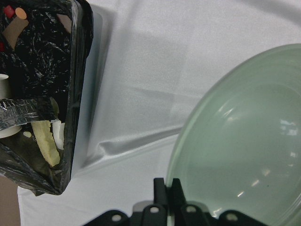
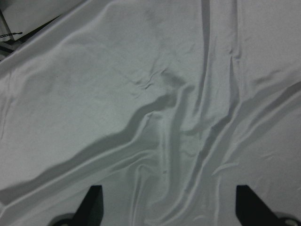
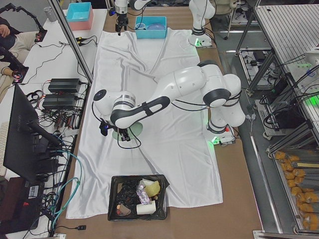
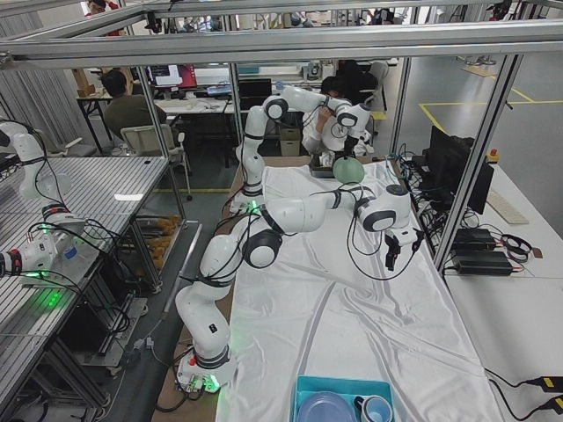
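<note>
A pale green round plate (image 1: 244,136) is held at its rim by my left gripper, which is shut on it, over the white cloth (image 3: 174,164). A black-lined bin (image 3: 137,199) holding scraps, foil and paper lies nearby, to the plate's left in the left wrist view. In the camera right view the plate (image 4: 348,170) hangs in front of that bin. My right gripper hangs over bare rumpled cloth, fingers wide apart, with nothing between them.
A blue tub (image 4: 342,391) with a blue plate and a mug stands at the far end of the table. A monitor, cables and black boxes line the side table. The middle of the cloth is clear.
</note>
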